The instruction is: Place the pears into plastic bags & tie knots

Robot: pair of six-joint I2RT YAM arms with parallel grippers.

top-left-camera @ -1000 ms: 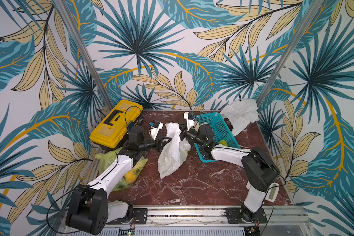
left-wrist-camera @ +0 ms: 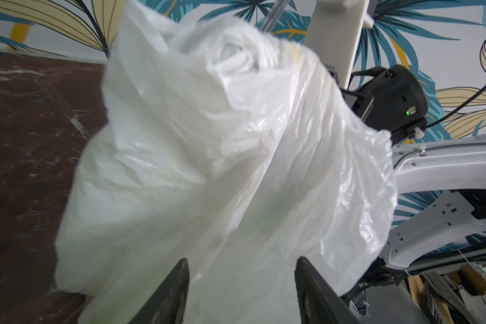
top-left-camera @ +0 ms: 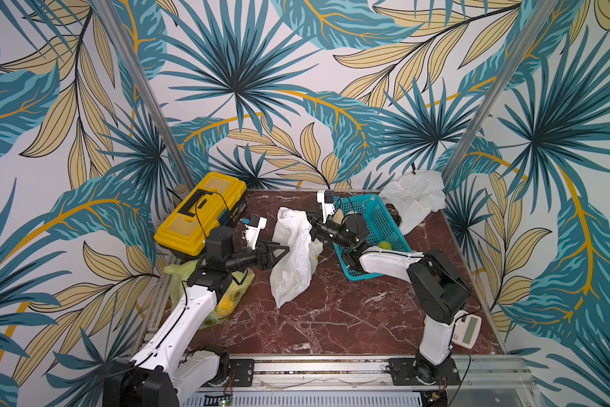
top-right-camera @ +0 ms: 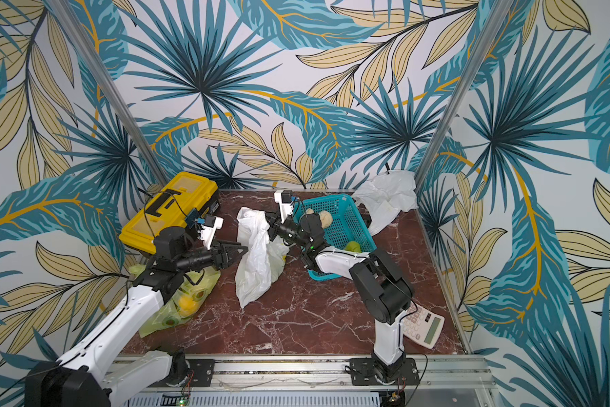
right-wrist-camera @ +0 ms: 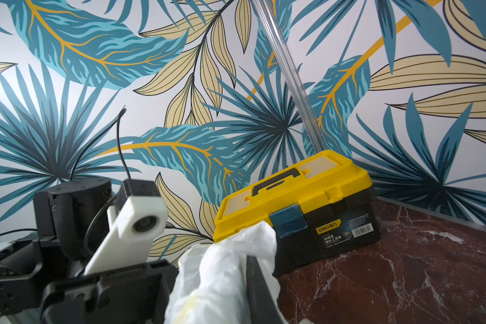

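Observation:
A white plastic bag (top-left-camera: 292, 264) hangs in crumpled folds above the middle of the table. My right gripper (top-right-camera: 269, 220) is shut on its gathered upper part; in the right wrist view the white plastic (right-wrist-camera: 221, 275) lies bunched against a dark finger (right-wrist-camera: 257, 291). To the left of the bag my left gripper (top-left-camera: 281, 252) stands open. The left wrist view shows its two fingertips apart, with the bag's white sheet (left-wrist-camera: 243, 178) in front of them. Whatever the bag contains is hidden, and I cannot tell whether there is a knot.
A teal basket (top-left-camera: 396, 234) with pale and green fruit (top-right-camera: 352, 246) stands right of centre. Left lies a greenish bag (top-right-camera: 157, 315) of yellow fruit, below the yellow toolbox (top-left-camera: 199, 213). Another white bag (top-left-camera: 416, 196) sits back right, a calculator (top-right-camera: 423, 324) front right. The front middle is clear.
A second ago my left gripper was closer to the bag; now it has drawn back left. The bag has swung left. My right gripper has hardly moved.

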